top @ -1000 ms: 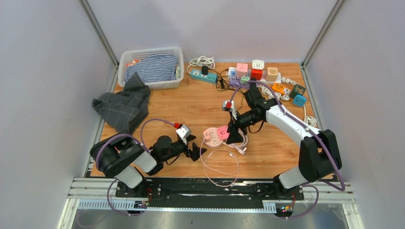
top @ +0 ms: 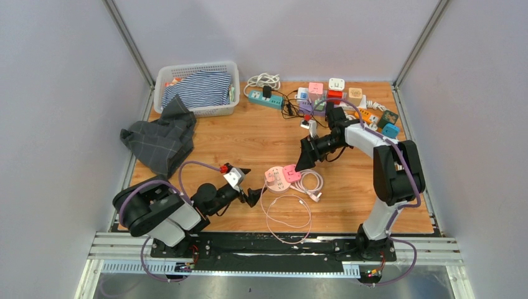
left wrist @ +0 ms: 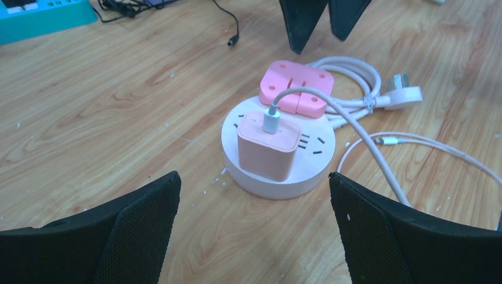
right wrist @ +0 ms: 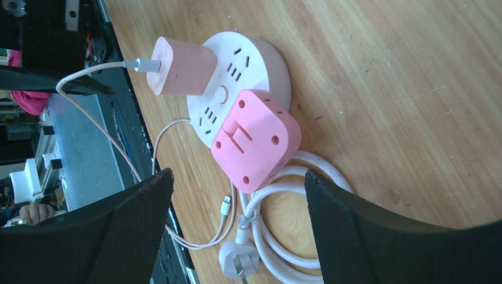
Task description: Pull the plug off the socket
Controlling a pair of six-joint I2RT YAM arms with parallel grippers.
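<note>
A round white socket (left wrist: 266, 188) lies on the table in front of both arms. On it stands a pale pink charger plug (left wrist: 266, 151), with a white cable running from its top. Beside the charger, a brighter pink block (right wrist: 260, 136) with a folding handle sits at the socket's edge. My left gripper is open, its fingers (left wrist: 133, 228) apart and short of the charger. The right gripper, also open, hovers close to the pink block with nothing between its fingers. The socket's own plug (right wrist: 240, 260) lies loose beside its coiled cord (right wrist: 278, 192).
A white basket (top: 215, 111) and dark cloth (top: 163, 138) occupy the back left. Behind are a teal power strip (top: 265, 99) and several coloured cubes and adapters. The white cable (top: 309, 219) loops toward the front edge. Bare tabletop shows in the middle.
My right gripper has shifted back and to the right, uncovering more of the coiled cord. The left gripper has drawn slightly left, away from the socket. The socket has stayed put.
</note>
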